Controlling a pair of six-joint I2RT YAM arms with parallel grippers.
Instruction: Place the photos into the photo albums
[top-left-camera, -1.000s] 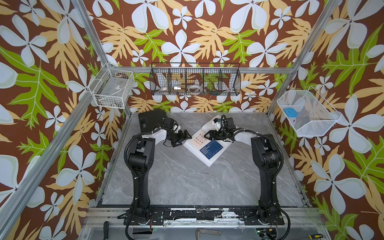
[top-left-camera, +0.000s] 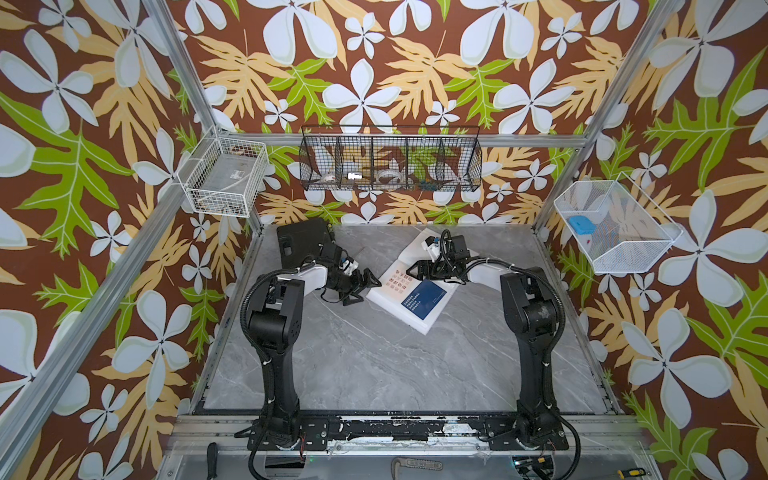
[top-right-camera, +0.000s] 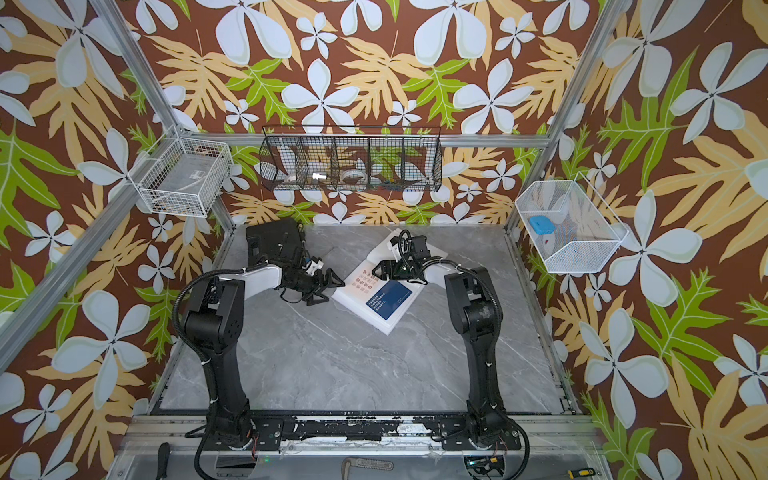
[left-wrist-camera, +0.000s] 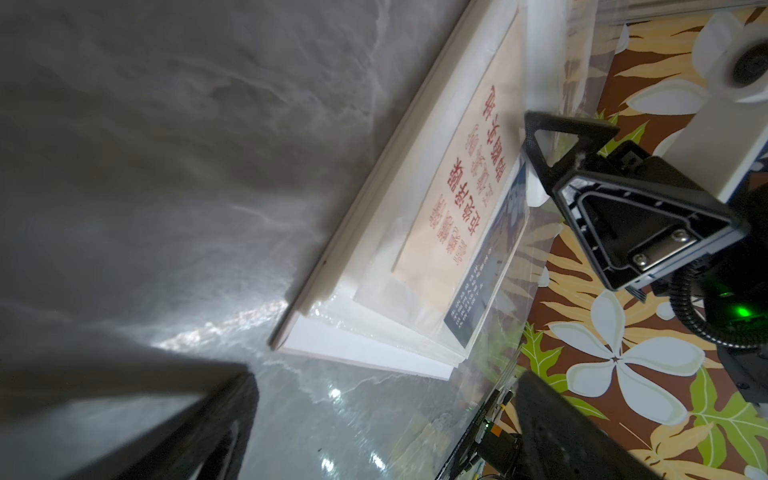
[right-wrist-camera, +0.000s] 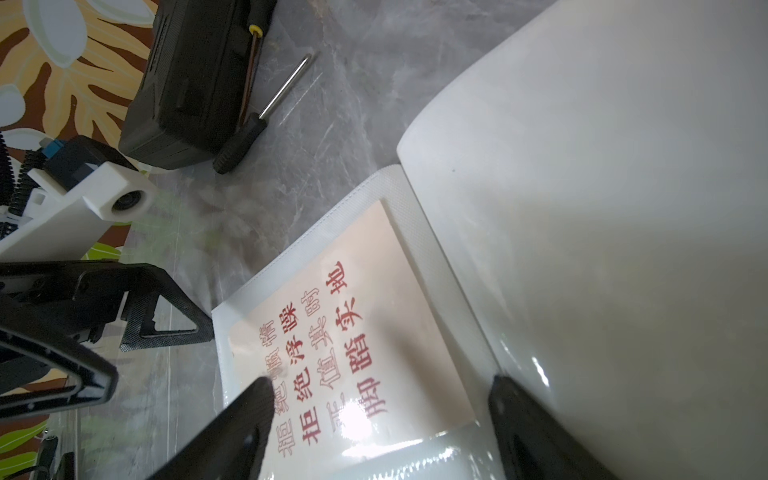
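Observation:
The open white album (top-left-camera: 386, 310) lies skewed on the table. A beige photo with red characters (right-wrist-camera: 344, 344) lies flat on its page, with glossy plastic along its lower edge. Next to it is a dark blue photo (top-left-camera: 424, 300) with pale text. My left gripper (top-left-camera: 366, 289) stands open just left of the album, nothing between its fingers. Over the album, my right gripper (top-left-camera: 415, 273) has its fingers (right-wrist-camera: 524, 428) apart, above the beige photo's lower end; whether they touch it I cannot tell. A blank white page (right-wrist-camera: 632, 200) curves up beside that photo.
Behind the left arm sits a black case (top-left-camera: 297, 240), with a screwdriver (right-wrist-camera: 264, 112) on the table near it. Wire baskets (top-left-camera: 392, 164) hang at the back and sides. The front of the table (top-left-camera: 400, 368) is clear.
My left gripper has drawn back from the album's left edge, moving toward the front and slightly left. The album's front corner has shifted a little to the right. The right arm barely moved.

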